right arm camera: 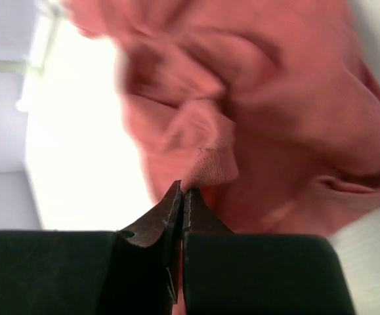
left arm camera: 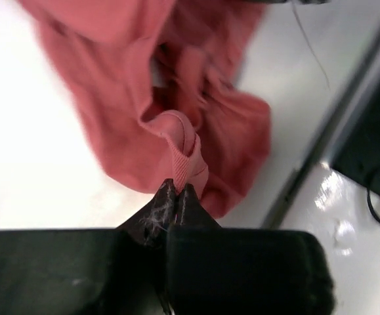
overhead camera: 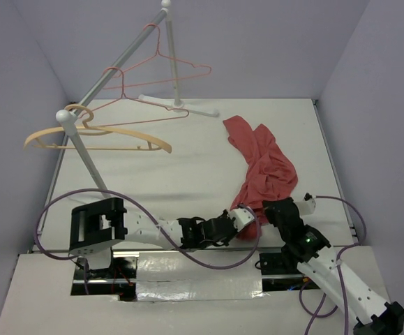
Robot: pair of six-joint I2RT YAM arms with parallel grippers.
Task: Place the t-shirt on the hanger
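The red t shirt [overhead camera: 261, 160] lies crumpled on the right of the white table, reaching to its front edge. My left gripper [overhead camera: 238, 222] is at its front end; in the left wrist view its fingertips [left arm camera: 176, 193] are closed on a fold of the fabric. My right gripper [overhead camera: 275, 208] is over the shirt's front right part; in the right wrist view its fingertips [right arm camera: 184, 193] are shut, with a red fold just beyond them, any cloth between them unclear. A wooden hanger [overhead camera: 118, 130] and two red wire hangers [overhead camera: 167, 118] hang from the rail at the left.
The white rack [overhead camera: 86, 158] stands along the table's left side. Bare table [overhead camera: 167, 167] lies between rack and shirt. Grey walls bound the back and sides.
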